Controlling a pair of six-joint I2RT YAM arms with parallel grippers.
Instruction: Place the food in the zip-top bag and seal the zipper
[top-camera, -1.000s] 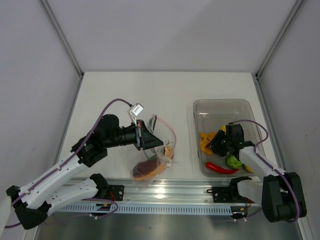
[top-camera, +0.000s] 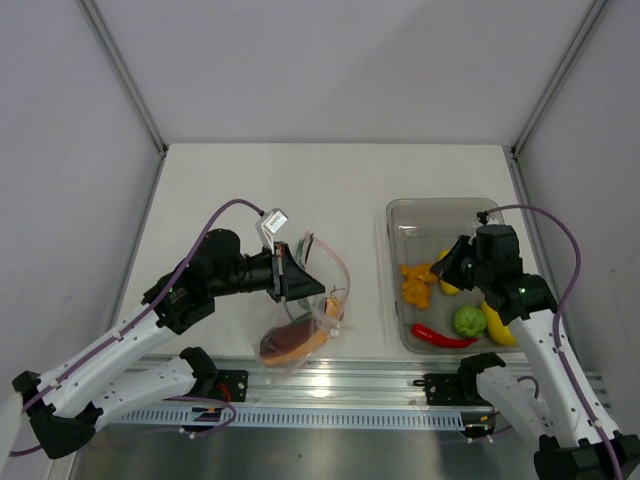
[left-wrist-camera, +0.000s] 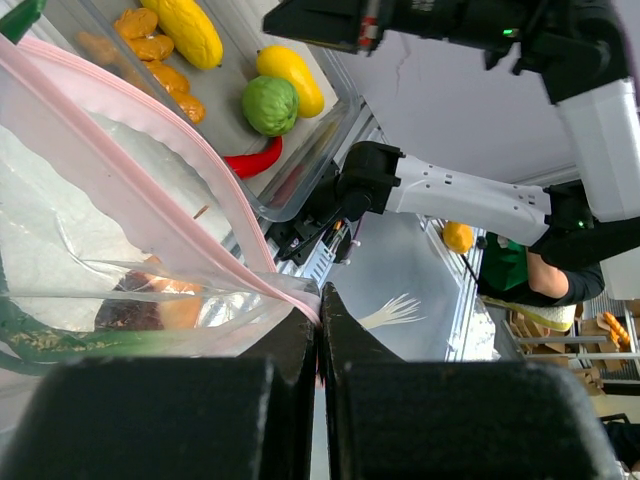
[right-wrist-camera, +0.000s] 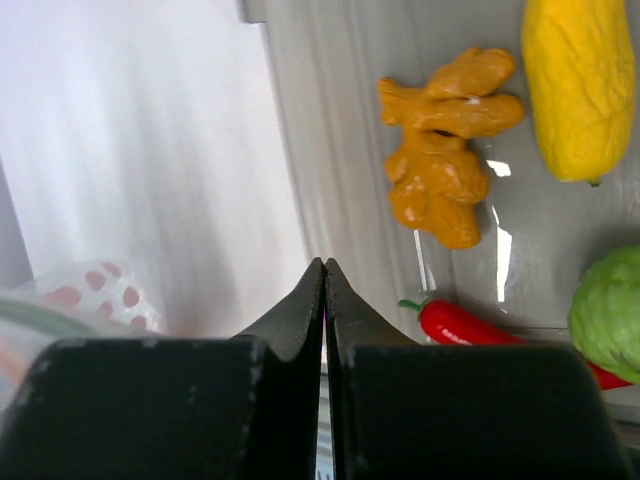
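Note:
The clear bag with a pink zip rim (left-wrist-camera: 215, 165) stands mouth-up at the table's front middle. My left gripper is shut on one end of that rim. Through the film show a dark brown food piece (top-camera: 287, 338), an orange-tan one (top-camera: 300, 350) and something long and green (left-wrist-camera: 100, 342). Over the tray hangs my right gripper, shut, with nothing visible between its fingertips. Below it in the tray lie an orange knobbly root (right-wrist-camera: 440, 150), a yellow vegetable (right-wrist-camera: 578, 90), a green round one (right-wrist-camera: 612, 312) and a red pepper (right-wrist-camera: 470, 328).
The grey tray (top-camera: 405, 213) fills the table's right side, its rear part bare. Another yellow piece (top-camera: 497, 328) lies at its front right. White table (top-camera: 250, 180) behind the bag is clear. A metal rail (top-camera: 330, 375) runs along the front edge.
The fingers of my right gripper closed at the orange root without getting hold of it. My right gripper has risen from the orange root, leaving it lying in the tray, and the arm has drawn up and back to the right. The left arm and bag look nearly still.

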